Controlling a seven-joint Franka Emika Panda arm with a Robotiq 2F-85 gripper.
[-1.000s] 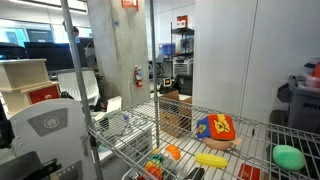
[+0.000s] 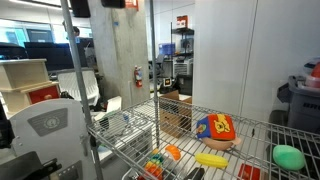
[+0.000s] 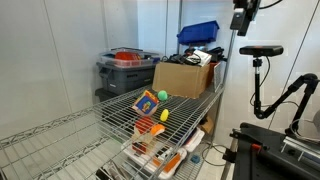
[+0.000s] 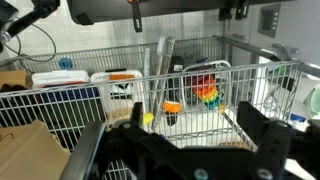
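Observation:
High above the wire rack (image 2: 128, 152), my gripper stands open, its dark fingers (image 4: 262, 135) wide apart with nothing between them. On the rack lie a red, blue and yellow packet (image 2: 215, 127), a yellow elongated item (image 2: 211, 160) and a green rounded item (image 2: 288, 157). An orange item (image 2: 173, 152) and a multicoloured toy (image 2: 155, 163) show farther left, apparently below the wires. Exterior view 2 shows the packet (image 3: 146, 103) upright on the rack, with the gripper (image 3: 243, 22) at upper right, well clear of everything.
A cardboard box (image 3: 181, 78) stands behind the rack's far end, and dark bins (image 3: 126, 75) sit beside it. Vertical posts (image 2: 154, 60) rise at the rack's edge. Much of the rack's near left part (image 3: 45, 145) is bare wire.
A dark part of my arm has come into the top left of exterior view 1, where it was out of view before. The items on the rack have not moved.

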